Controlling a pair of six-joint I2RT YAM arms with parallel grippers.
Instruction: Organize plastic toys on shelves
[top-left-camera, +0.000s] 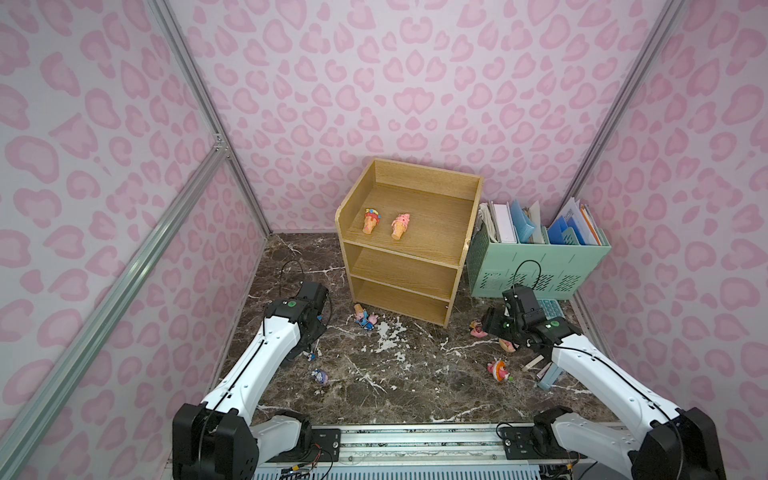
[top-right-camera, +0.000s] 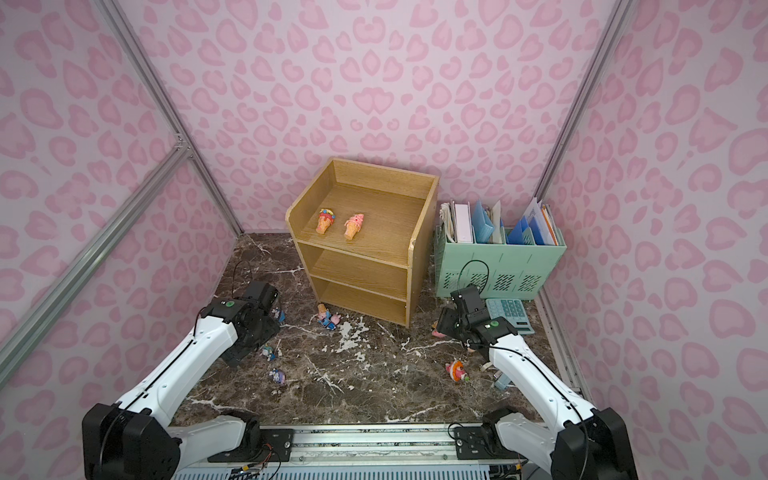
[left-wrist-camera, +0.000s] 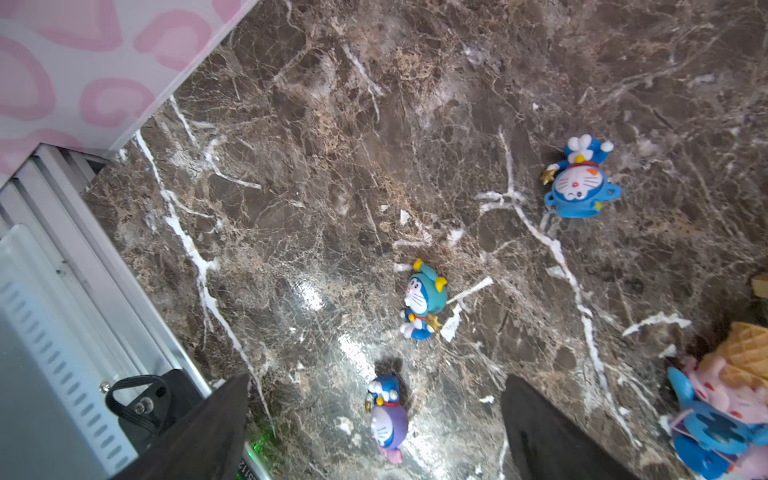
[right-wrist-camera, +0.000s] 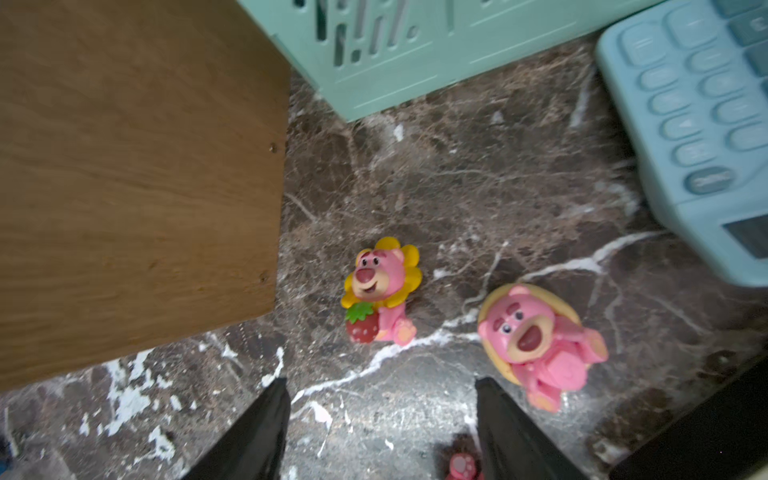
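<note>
Two toys lie on the top board of the wooden shelf (top-left-camera: 412, 256): a colorful one (top-left-camera: 370, 221) and a pink one (top-left-camera: 401, 226). In the left wrist view, my left gripper is open over the floor, with a purple-and-blue toy (left-wrist-camera: 389, 416) below between its fingers, a teal cat toy (left-wrist-camera: 424, 300) and a blue cat toy (left-wrist-camera: 578, 180) farther off. A pink-and-blue cone toy (left-wrist-camera: 720, 408) lies to the right. My right gripper is parted and empty, near a yellow-maned pink bear (right-wrist-camera: 380, 289) and a round-backed pink bear (right-wrist-camera: 540, 344).
An orange-and-white toy (top-left-camera: 497, 370) lies on the front right floor. A green file box (top-left-camera: 536, 268) full of papers stands right of the shelf, with a blue calculator (right-wrist-camera: 696, 136) before it. The middle floor is clear. Both lower shelf levels look empty.
</note>
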